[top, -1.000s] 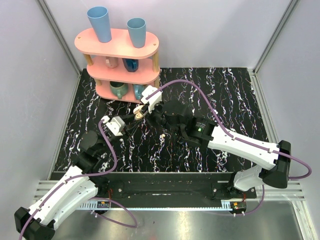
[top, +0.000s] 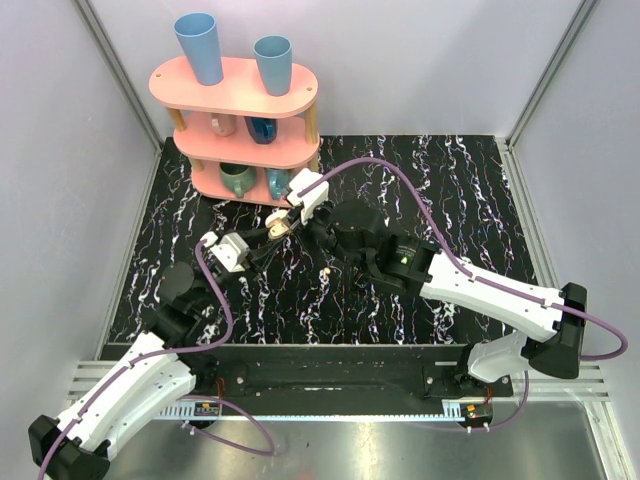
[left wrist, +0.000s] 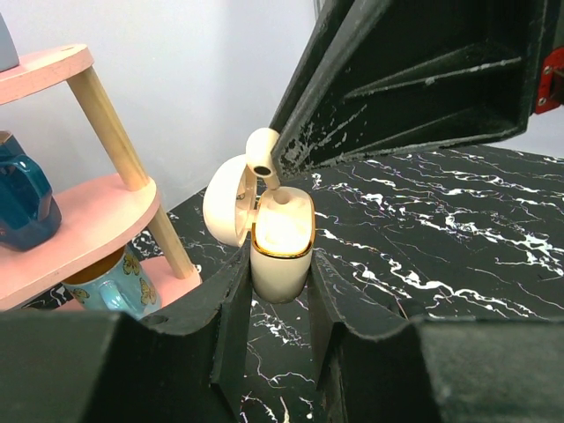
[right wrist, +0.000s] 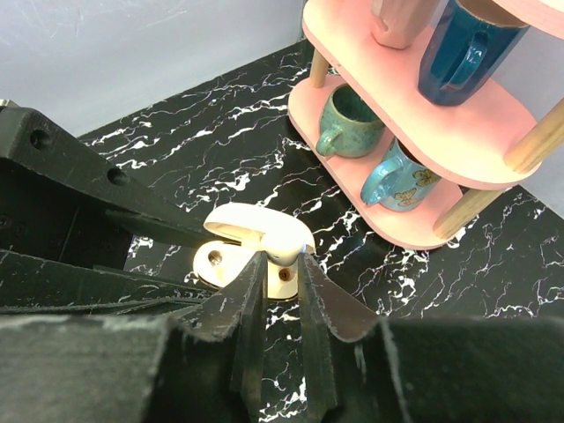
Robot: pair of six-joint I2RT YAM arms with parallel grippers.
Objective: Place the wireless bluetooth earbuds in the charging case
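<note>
The white charging case (left wrist: 278, 264) is held by my left gripper, its lid open, just below the pink shelf's right end in the top view. My right gripper is shut on a white earbud (left wrist: 263, 148), held right at the case's top, over one of its wells. In the right wrist view the earbud hides part of the case, whose other well is visible. I cannot tell how far the earbud sits in.
A pink three-tier shelf (top: 240, 90) with cups and mugs stands at the back left. A small pale object (top: 325, 271) lies on the black marble mat (top: 450, 200). The mat's right side is clear.
The right arm has shifted very slightly to the right over the last second. The left arm looks unchanged.
</note>
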